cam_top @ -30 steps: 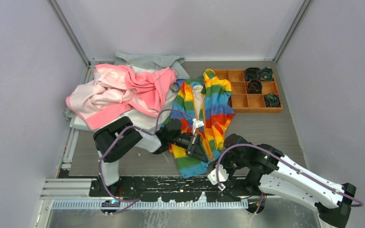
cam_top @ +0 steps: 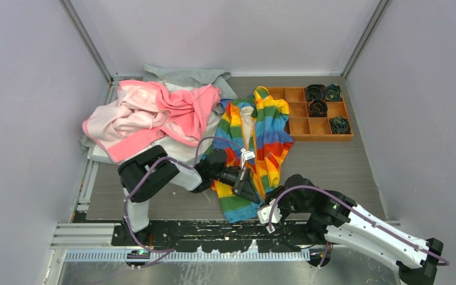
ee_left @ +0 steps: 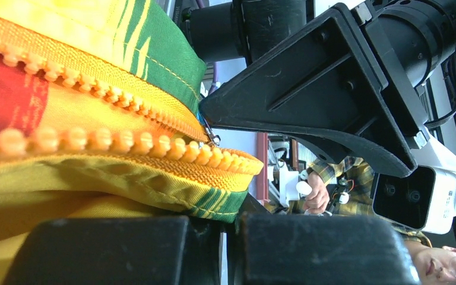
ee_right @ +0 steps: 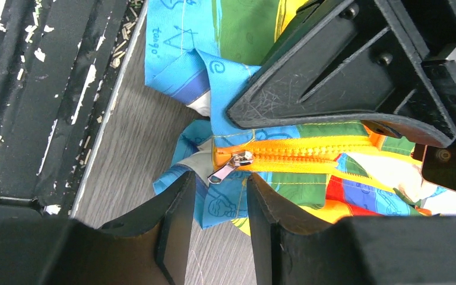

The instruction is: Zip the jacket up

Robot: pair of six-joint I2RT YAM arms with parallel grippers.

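Note:
The rainbow jacket point(cam_top: 269, 136) lies front up with its orange zipper mostly parted. In the right wrist view the metal slider point(ee_right: 239, 159) sits at the hem end of the zipper point(ee_right: 297, 151), its pull tab hanging free. My right gripper is open just beside that tab, nothing between its fingers. My left gripper is shut at the jacket's lower part, close to the zipper teeth point(ee_left: 136, 141); whether fabric is caught between its fingers is unclear.
A pink and white pile of garments point(cam_top: 148, 119) lies at the left. A wooden compartment box point(cam_top: 298, 127) with rolled dark items stands at the back right. The table's front edge is close to the hem.
The right arm has shifted slightly around the jacket's hem, its wrist now a little differently placed. The left arm and the jacket look unmoved.

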